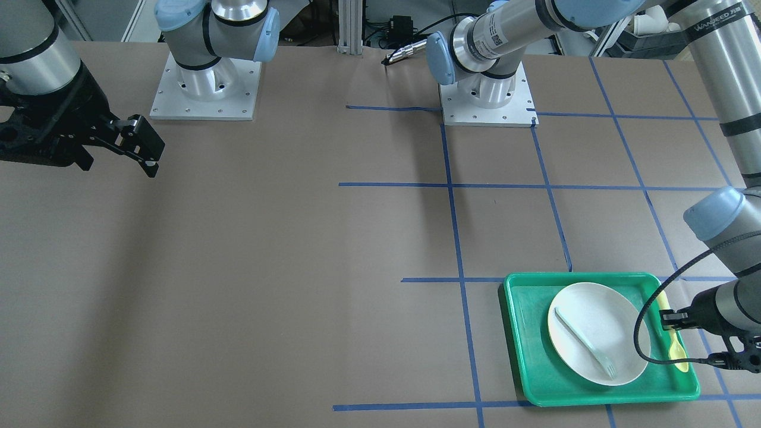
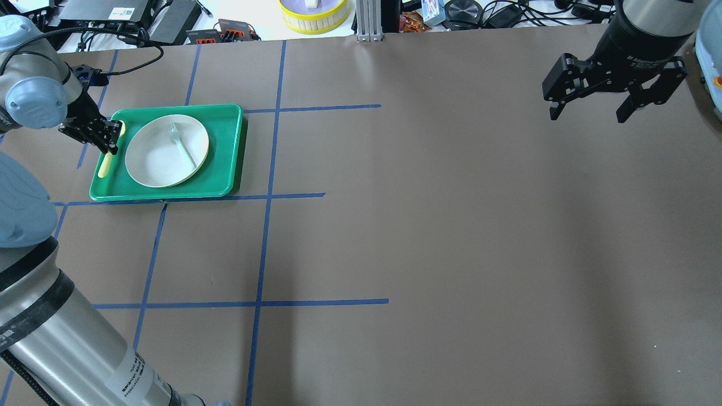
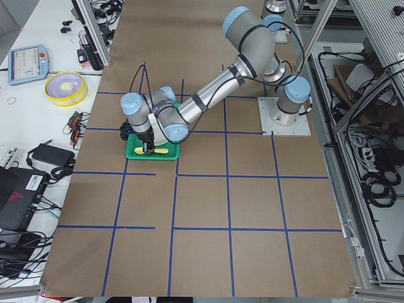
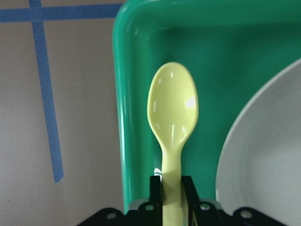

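My gripper is shut on the handle of a yellow plastic spoon [image 4: 171, 103], held low inside the edge of a green tray [image 4: 121, 117], beside a white plate [image 4: 263, 160]. In the front view the spoon [image 1: 678, 353] lies along the right side of the tray [image 1: 531, 378], partly behind the gripper [image 1: 667, 320]. A pale fork [image 1: 581, 339] lies across the plate [image 1: 603, 314]. In the top view the spoon [image 2: 105, 166] is at the tray's left side.
Blue tape lines mark the table [image 1: 285, 249]. A second arm [image 1: 71, 121] with a black end hangs at the upper left in the front view. Other arm bases [image 1: 203, 107] stand at the back. The middle of the table is clear.
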